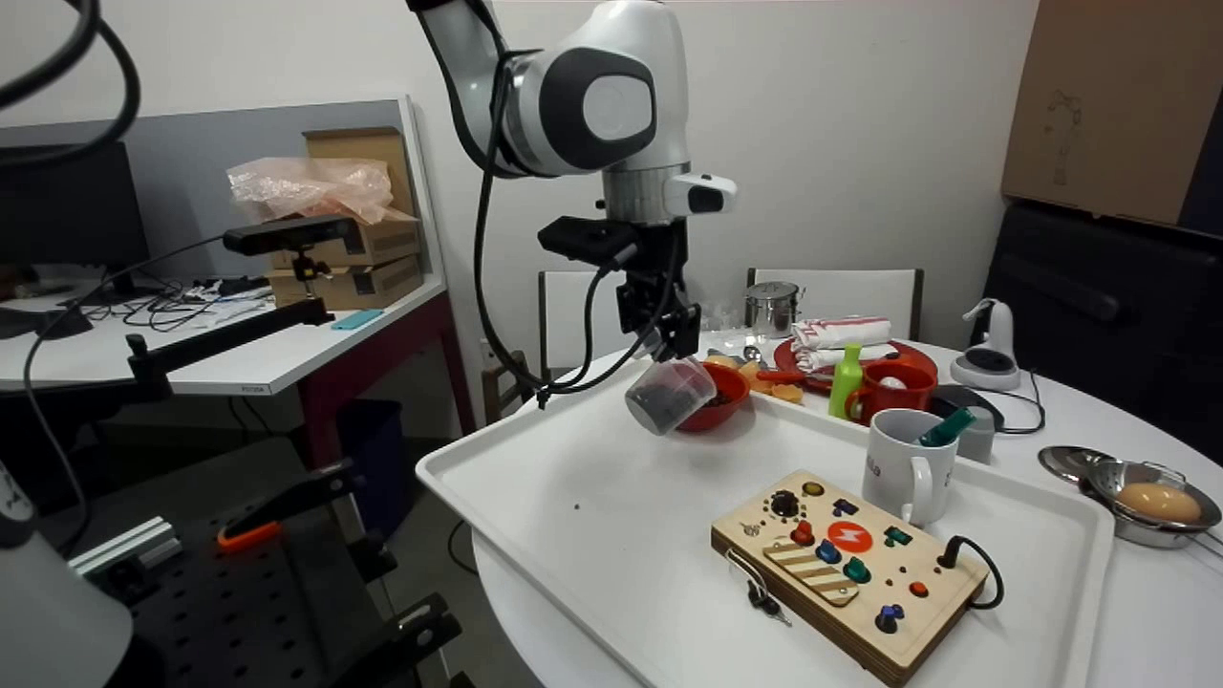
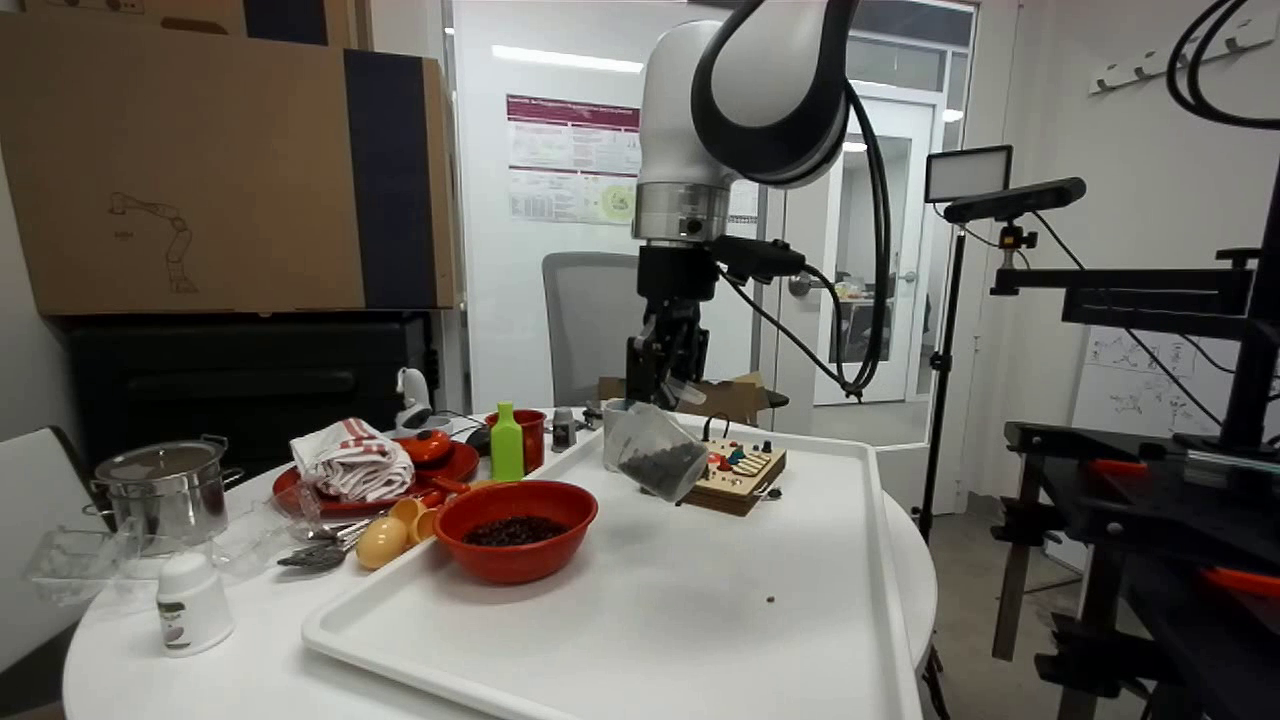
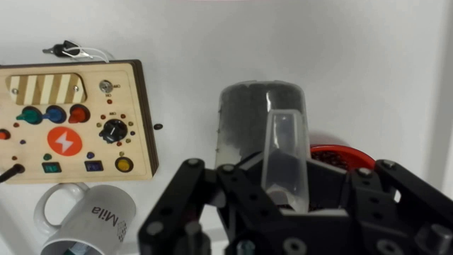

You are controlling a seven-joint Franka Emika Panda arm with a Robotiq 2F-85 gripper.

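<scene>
A clear plastic cup (image 1: 671, 397) with dark beans in it hangs tilted in the air above the tray (image 1: 550, 522). My gripper (image 1: 661, 346) is shut on the cup's thin handle. In the wrist view the clear handle (image 3: 285, 148) rises toward the camera between the dark fingers, and part of the grip is hidden. A red bowl (image 2: 516, 564) holding dark beans sits on the tray; the cup (image 2: 660, 454) is up and to its right in exterior view 2, apart from it.
A wooden switch board (image 1: 854, 573) and a white mug (image 1: 911, 464) stand on the tray. Two beans lie loose on the tray, one beside the switch board and one out on clear tray surface. Beyond the edge are a green bottle (image 1: 846, 380), a red plate with a towel (image 1: 843, 334) and orange eggs.
</scene>
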